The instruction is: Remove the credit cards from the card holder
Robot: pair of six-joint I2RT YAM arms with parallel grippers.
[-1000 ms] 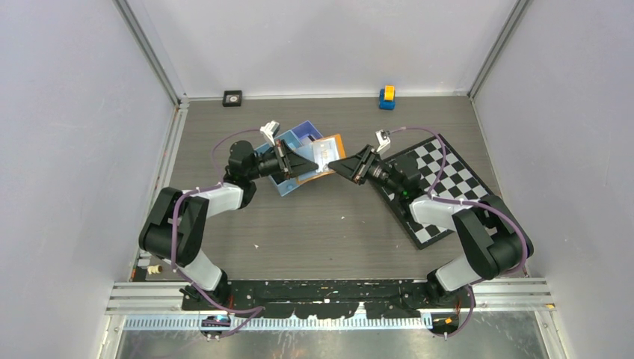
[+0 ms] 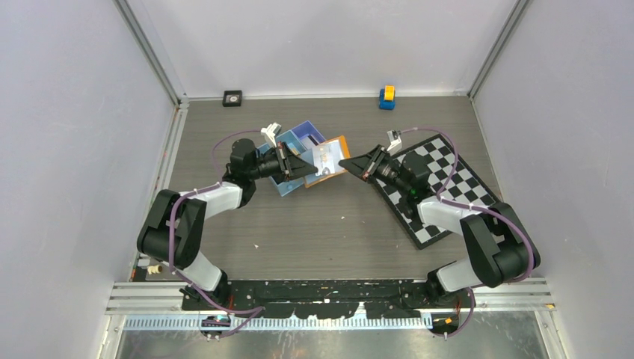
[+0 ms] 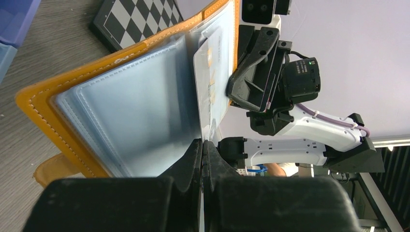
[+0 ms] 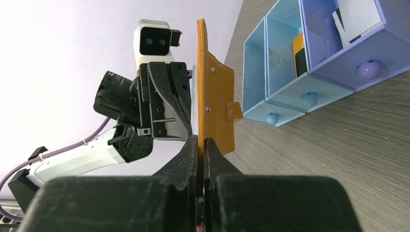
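The card holder (image 2: 343, 144), tan-edged with pale blue clear sleeves (image 3: 140, 92), stands open between my two grippers in the top view. My left gripper is shut on the lower end of a thin pale leaf (image 3: 205, 77) with gold patches; I cannot tell whether it is a card or a sleeve. The leaf stands tilted out from the page behind it. In the right wrist view, my right gripper is shut on the holder's tan edge, one finger on each side. The holder's strap tab (image 4: 234, 110) sticks out from its back.
Blue drawers (image 4: 285, 96) and a purple drawer (image 4: 360, 58) with things inside lie beneath and behind the holder. A checkered board (image 2: 465, 182) lies under the right arm. The front middle of the table is bare.
The right arm and the holder's far side have shifted right; the pale leaf now leans away from its page.
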